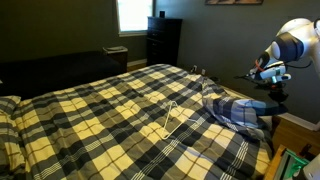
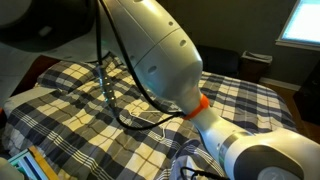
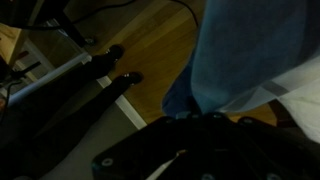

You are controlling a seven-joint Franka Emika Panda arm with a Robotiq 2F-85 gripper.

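A plaid blanket (image 1: 110,125) in cream, black and blue covers the bed; its far right part is bunched toward the edge. At the far right, my gripper (image 1: 274,92) hangs beside that edge, small and dark. In the wrist view, blue and pale cloth (image 3: 245,55) fills the upper right and narrows down to the gripper, which is shut. Whether a fold is pinched between its fingers cannot be made out. A large white arm link hides much of exterior view 2, where plaid cloth (image 2: 90,140) shows behind it.
A thin white wire-like frame (image 1: 172,120) lies on the blanket's middle. A dark dresser (image 1: 163,40) stands at the back wall and a dark headboard or sofa (image 1: 60,75) at the left. Wooden floor (image 3: 150,65) and dark rods (image 3: 125,80) show below the gripper.
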